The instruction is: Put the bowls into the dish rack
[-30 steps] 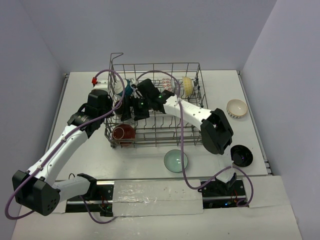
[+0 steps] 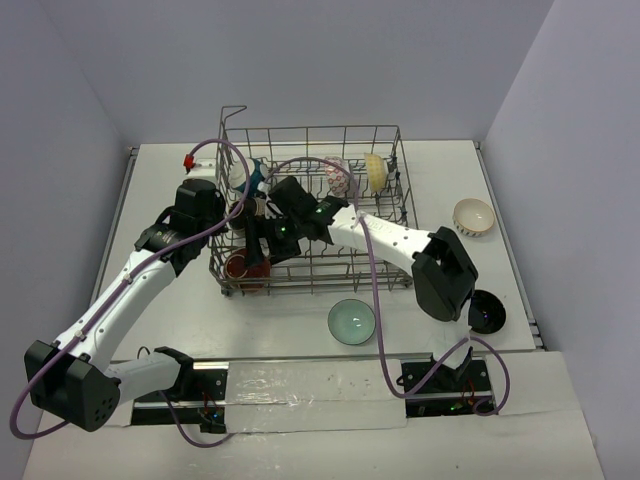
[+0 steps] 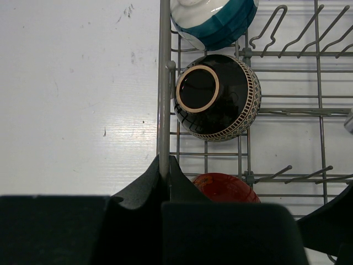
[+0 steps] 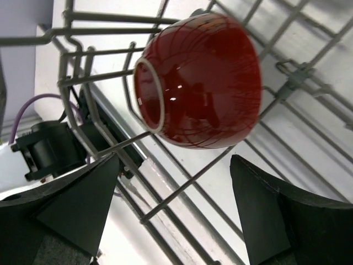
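In the top view, my left gripper [image 2: 219,220] is at the rack's left side; the left wrist view shows it shut on the rack's side rail [image 3: 164,99]. My right gripper stands open beside the red bowl [image 4: 207,83], with no bowl between its fingers. That bowl lies tipped on its side in the front left corner of the dish rack [image 2: 330,284]. Behind it are a black patterned bowl [image 3: 234,96] and a teal-and-white bowl [image 3: 229,25], both tilted. A green bowl [image 2: 352,322] sits on the table in front of the rack.
A pink-patterned bowl [image 2: 337,177] and a yellow bowl [image 2: 376,173] stand at the rack's back. On the table to the right are a cream bowl [image 2: 474,216] and a black bowl [image 2: 487,312]. The right arm crosses the rack's middle.
My right gripper has come forward from near the black patterned bowl to the red bowl, now partly covering it in the top view. The left arm has stayed put.
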